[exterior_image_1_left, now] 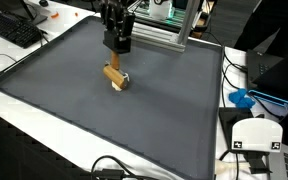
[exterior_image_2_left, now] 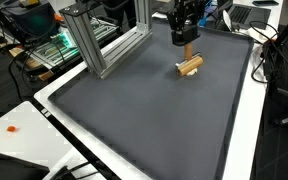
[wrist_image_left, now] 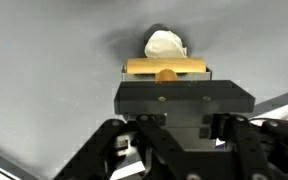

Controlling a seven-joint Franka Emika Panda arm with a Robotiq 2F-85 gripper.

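A wooden mallet-like piece hangs from my gripper (exterior_image_1_left: 116,50), which is shut on its upright handle (exterior_image_2_left: 188,50). At the handle's lower end lies a crosswise wooden cylinder (exterior_image_1_left: 114,76), close above the grey table or touching it; I cannot tell which. In the wrist view this wooden cylinder (wrist_image_left: 144,66) shows just past the dark finger ends. A small white rounded object (wrist_image_left: 164,44) is beside the cylinder, on its far side in that view. In exterior view 1 the white object (exterior_image_1_left: 121,85) is partly hidden behind the wood.
The grey table (exterior_image_1_left: 164,110) is clear in front and to the right. A silver-grey metal-framed stand (exterior_image_1_left: 169,37) is at the back. A keyboard (exterior_image_1_left: 16,28) lies at the far left. Off the right edge are a blue item (exterior_image_1_left: 238,98) and a white device (exterior_image_1_left: 256,134).
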